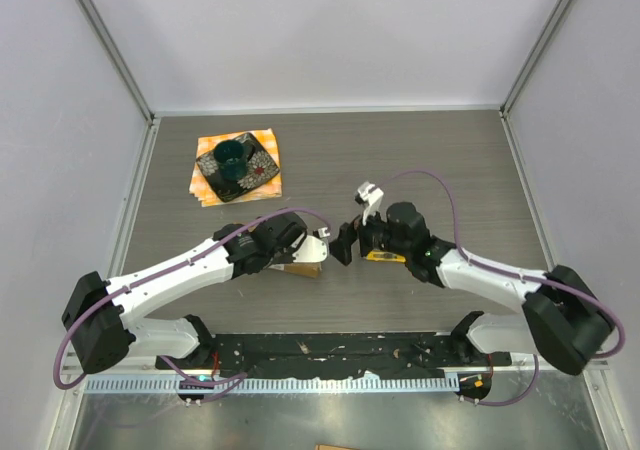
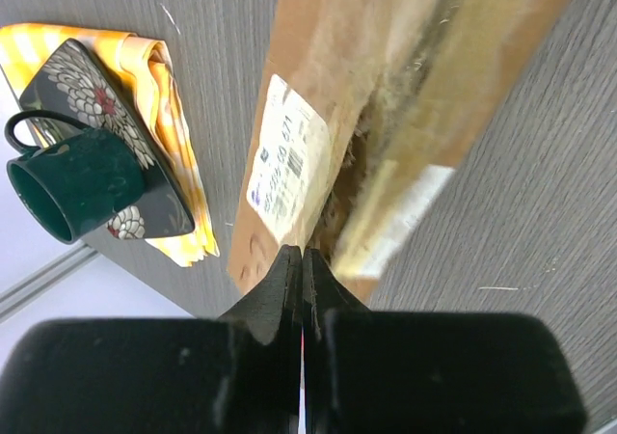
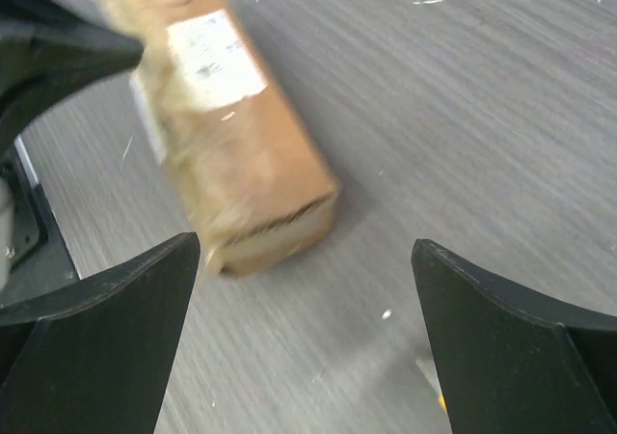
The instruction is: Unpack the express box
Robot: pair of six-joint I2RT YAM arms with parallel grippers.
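A brown, taped cardboard box [image 2: 318,96] lies on the table, mostly hidden under my left arm from above. A dark, wrinkled gap runs lengthwise along it, with white labels on both sides. My left gripper is shut, its tips over the box by that gap; nothing shows between them, and contact cannot be told. One end of the box [image 3: 275,154] appears in the right wrist view. To its right, my right gripper [image 1: 352,250] stands open and empty. A yellow utility knife [image 1: 386,257] lies partly hidden beneath the right arm; only its edge shows in the right wrist view.
At the back left, a dark green mug [image 1: 230,158] stands on a black flowered tray [image 1: 262,168], over a yellow checked cloth [image 1: 267,137]. Bare table [image 1: 440,150] spreads across the back and right. Purple cables run along both arms.
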